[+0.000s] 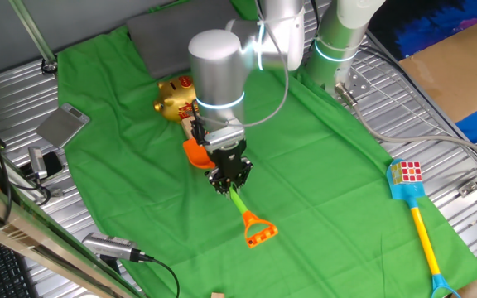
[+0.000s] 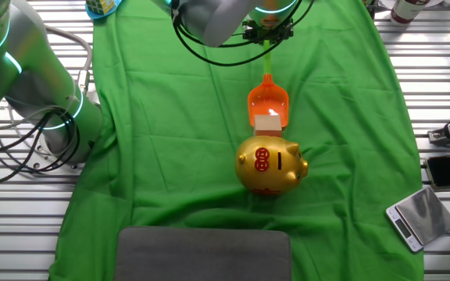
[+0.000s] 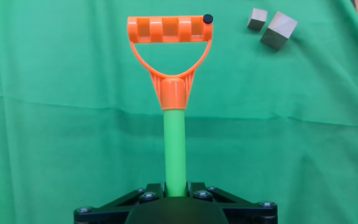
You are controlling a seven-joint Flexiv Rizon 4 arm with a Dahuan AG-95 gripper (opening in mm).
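A toy shovel has an orange scoop (image 2: 269,101), a green shaft (image 3: 174,149) and an orange D-shaped handle (image 3: 170,31). My gripper is shut on the green shaft, one finger close on each side. In exterior view 1 the gripper (image 1: 230,180) is between scoop and handle, with the arm hiding part of the shaft. A pale wooden block (image 2: 268,124) stands at the scoop's front edge; whether it rests on the lip, I cannot tell. Right behind it is a gold piggy bank (image 2: 270,165) with red markings.
Two small blocks (image 3: 278,30) lie beyond the handle. A blue-and-yellow shovel (image 1: 421,236) bearing a puzzle cube (image 1: 406,172) lies at the right edge. A dark grey pad (image 2: 203,254) and a small scale (image 2: 422,218) are at the sides. Much green cloth (image 1: 321,207) is clear.
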